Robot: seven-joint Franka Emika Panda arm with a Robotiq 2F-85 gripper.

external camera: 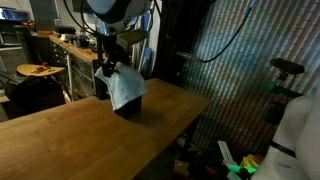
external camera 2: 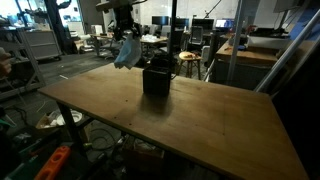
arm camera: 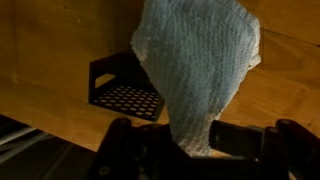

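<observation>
A pale blue-white cloth [external camera: 124, 87] hangs from my gripper [external camera: 108, 68], which is shut on its upper end. Behind the cloth in exterior view 1, a black basket [external camera: 130, 108] stands on the wooden table, mostly covered from that side. Exterior view 2 shows the cloth [external camera 2: 128, 53] above the table, up and to the left of the basket [external camera 2: 157, 80]. In the wrist view the cloth [arm camera: 195, 60] fills the middle, running down to the dark fingers, while the basket's perforated part [arm camera: 127, 98] shows left of it. The cloth appears outside the basket.
The wooden table [external camera 2: 200, 120] is bare around the basket, with free room in front and to the right. A corrugated dark panel [external camera: 245, 60] stands beyond the table's right side. Cables hang from the arm.
</observation>
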